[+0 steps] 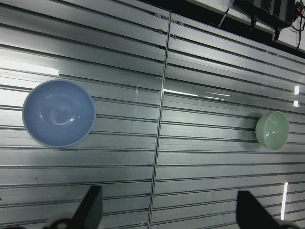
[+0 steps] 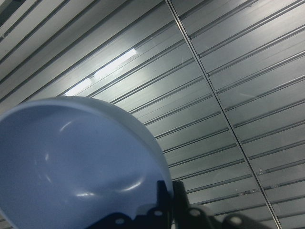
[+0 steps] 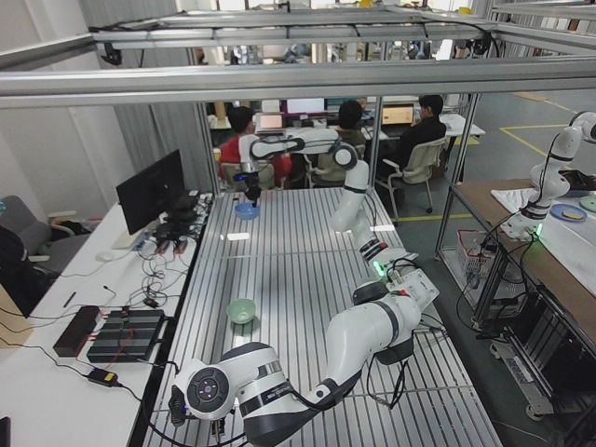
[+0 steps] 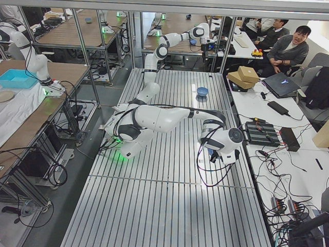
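Note:
A blue bowl (image 2: 76, 157) fills the lower left of the right wrist view; my right gripper is at its rim, whether shut is unclear. It is at the back of the camera left view, by that bowl (image 3: 247, 211). My left gripper stands open, high above another blue bowl (image 1: 58, 113), which also shows in the camera right view (image 4: 202, 92). A green bowl (image 1: 272, 131) sits apart from it, also in the camera left view (image 3: 241, 311).
Side desks hold a monitor (image 3: 149, 191), power units (image 3: 126, 335), cables and boxes (image 4: 245, 77). The metal slatted table (image 1: 205, 181) has broad clear areas around the bowls.

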